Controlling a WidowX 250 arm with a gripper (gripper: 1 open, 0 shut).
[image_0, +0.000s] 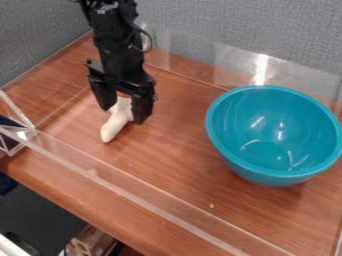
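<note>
My black gripper (123, 98) is open and low over the wooden tabletop, its two fingers on either side of the upper end of a white elongated object (115, 124). That object lies at a slant on the wood, partly hidden behind the gripper; whether the fingers touch it I cannot tell.
A large turquoise bowl (274, 135) sits on the right of the table (201, 210). Clear plastic walls run along the back and front edges. Grey panels stand behind. Bare wood lies between the gripper and the bowl and at the front.
</note>
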